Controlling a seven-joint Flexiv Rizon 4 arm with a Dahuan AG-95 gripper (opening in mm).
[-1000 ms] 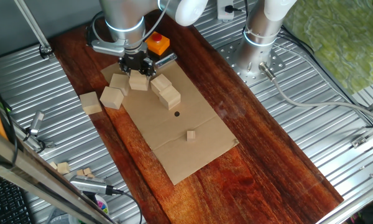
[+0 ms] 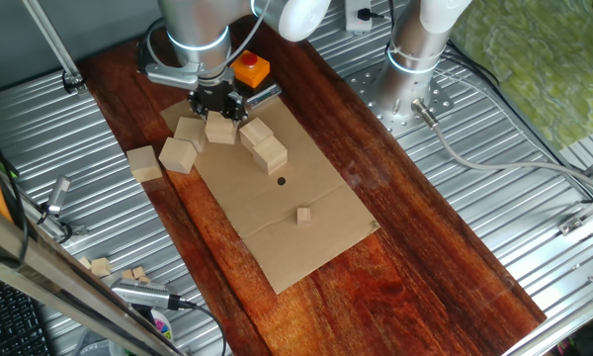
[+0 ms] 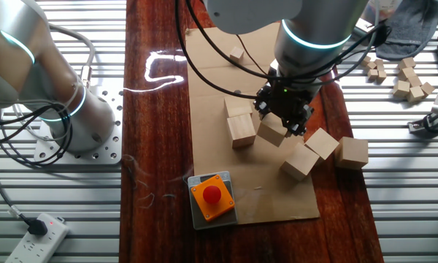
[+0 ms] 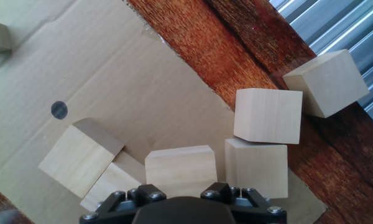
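My gripper points down over the cardboard, its fingers closed against the two sides of a pale wooden block [image 4: 181,168]. In exterior view 2 this block [image 3: 272,130] sits directly below the gripper [image 3: 283,109], slightly turned; whether it clears the cardboard I cannot tell. To one side, two more cubes touch each other, the nearer cube [image 4: 81,158] partly covering its neighbour [image 4: 117,182] in the wrist view. On the other side stand a cube [image 4: 258,168], a second cube [image 4: 268,116] against it, and a third cube [image 4: 328,83] on the dark wood.
The cardboard sheet [image 2: 287,237] is mostly bare, with a small cube [image 2: 303,215] and a dark round spot [image 2: 281,181]. An orange box with a red button [image 3: 212,195] stands by its edge. My own arm's base [image 2: 405,94] is beside the wooden board.
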